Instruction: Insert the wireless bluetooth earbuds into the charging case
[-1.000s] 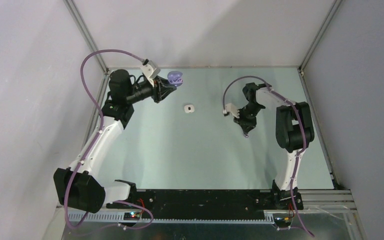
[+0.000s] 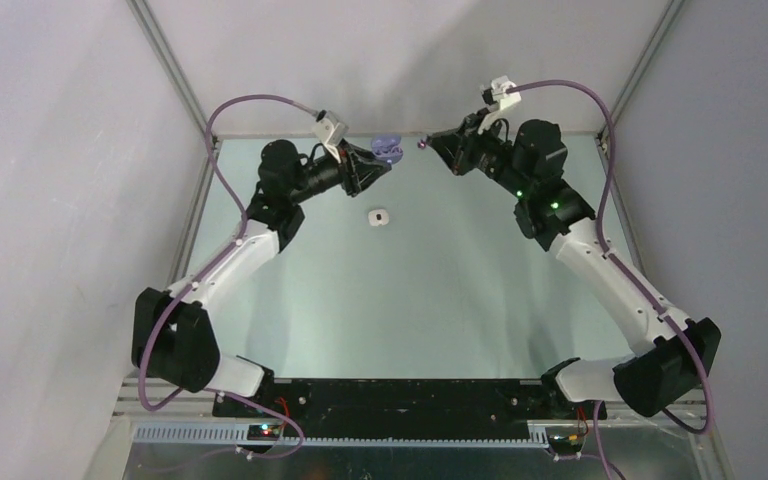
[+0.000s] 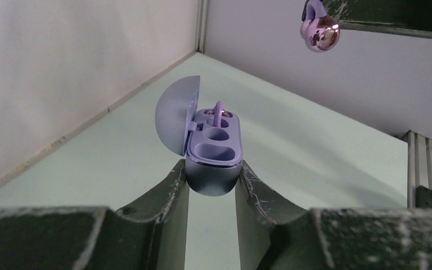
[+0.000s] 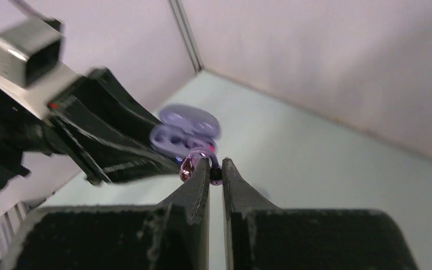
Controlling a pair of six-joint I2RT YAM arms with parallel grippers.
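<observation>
The lilac charging case (image 3: 214,157) has its lid raised to the left. My left gripper is shut on the case's lower end, holding it above the table. One earbud (image 3: 218,115) sits in the far end of the case, while the nearer hollows look empty. Another earbud (image 3: 322,31), lilac with a shiny pink ball, hangs up to the right of the case and apart from it. The tips of my right gripper are shut on this earbud. In the top view, a small gap separates the case (image 2: 387,149) from the held earbud (image 2: 422,144).
A small white piece with a dark centre (image 2: 378,217) lies on the table (image 2: 400,300) below the left gripper. Behind both grippers stands the back wall (image 2: 400,60). The front and middle of the table are clear.
My right arm has swung toward the back and left, bringing its earbud close to the case. My left arm has moved right with the case. The white piece has stayed put.
</observation>
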